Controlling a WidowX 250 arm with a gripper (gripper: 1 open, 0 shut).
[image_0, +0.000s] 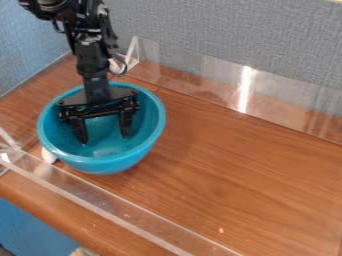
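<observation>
A turquoise plastic bowl (120, 155) rests on the wooden table at the left. My black gripper (103, 126) reaches down from above into the bowl, its two fingers open and spread apart inside it. I see nothing held between them; the bowl's bottom is partly hidden by the gripper. A small pale object (48, 156) peeks out beside the bowl's left side, too small to identify.
The wooden tabletop (247, 180) is clear to the right. Clear plastic barriers (241, 95) run along the back and the front left edge, with a grey wall behind and a blue panel at left.
</observation>
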